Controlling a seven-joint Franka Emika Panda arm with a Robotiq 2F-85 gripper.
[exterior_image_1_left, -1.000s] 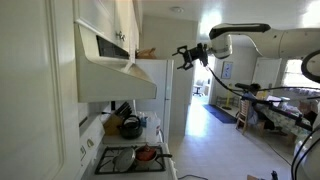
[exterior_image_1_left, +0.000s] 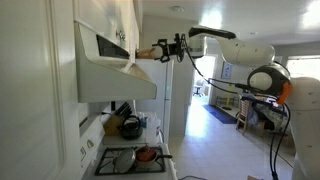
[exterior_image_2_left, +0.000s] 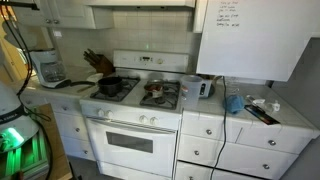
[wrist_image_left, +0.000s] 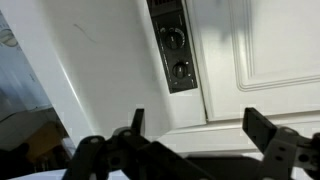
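Note:
In the wrist view my gripper is open, its dark fingers (wrist_image_left: 138, 124) wide apart with nothing between them. Beyond them is the white range hood (wrist_image_left: 105, 70), with a black control panel carrying two round knobs (wrist_image_left: 176, 40). A white cabinet door (wrist_image_left: 285, 50) lies right of the panel. Exterior view 1 shows the gripper (exterior_image_1_left: 167, 49) high up, just right of the hood (exterior_image_1_left: 115, 80) as seen there. No contact with the hood or cabinets shows.
Below the hood is a stove (exterior_image_1_left: 132, 160) with a pan and a red pot (exterior_image_1_left: 147, 154); a black kettle (exterior_image_1_left: 131, 127) stands behind. A refrigerator (exterior_image_1_left: 158, 85) is farther back. Exterior view 2 shows counters with a toaster (exterior_image_2_left: 198, 87) and a blue item (exterior_image_2_left: 234, 103). Open floor (exterior_image_1_left: 215, 150) lies at right.
My arm has reached leftward in exterior view 1, bringing the gripper closer to the hood and cabinets. Things on the stove and counter have not moved.

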